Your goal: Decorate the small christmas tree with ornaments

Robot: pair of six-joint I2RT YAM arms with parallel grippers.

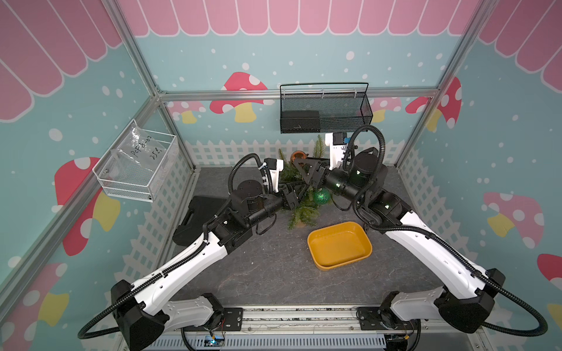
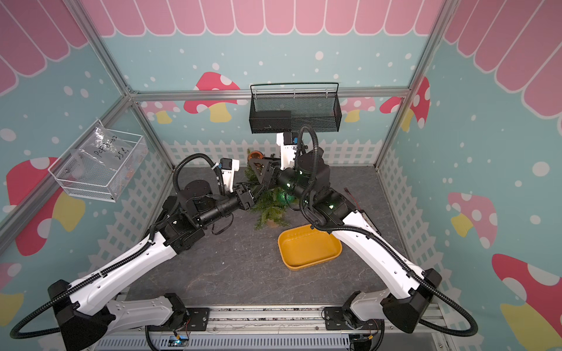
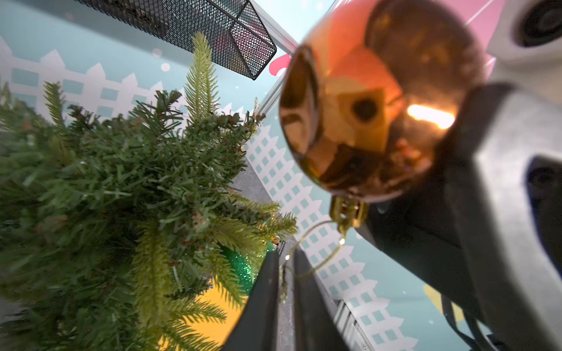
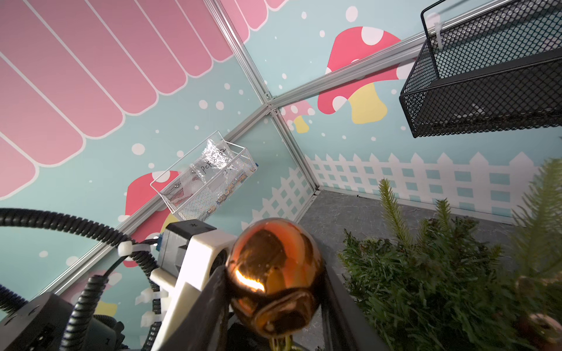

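My right gripper is shut on a shiny copper ball ornament point(image 4: 272, 263), held above and beside the small tree point(image 4: 409, 280). In the left wrist view the ornament point(image 3: 374, 111) hangs close overhead, its gold cap and thread loop below. My left gripper has its fingertips at that loop, close together with a narrow gap; whether the thread is between them is unclear. The tree point(image 3: 134, 193) fills the left of that view, a green glittery ball point(image 1: 321, 196) on its right side in the top views.
A yellow tray point(image 1: 339, 257) lies in front of the tree. A black mesh basket point(image 1: 342, 108) hangs on the back wall, a white basket point(image 1: 134, 175) on the left wall. A black case point(image 1: 190, 225) rests at left. The front floor is mostly clear.
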